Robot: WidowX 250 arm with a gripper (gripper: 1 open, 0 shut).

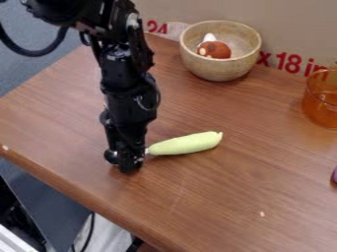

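The black arm hangs down over the wooden table (250, 197), its gripper (126, 159) low at the tabletop on the left half. A pale yellow-green corn-like vegetable (187, 143) lies with its left tip at the gripper's fingers, its body extending to the right. Whether the fingers are closed on that tip is hidden from this angle.
At the back stands a light bowl (211, 63) with a brown and white object inside. An orange translucent container (320, 103) sits at the right edge, and a small purple thing (333, 176) is cut off below it. The front middle is clear.
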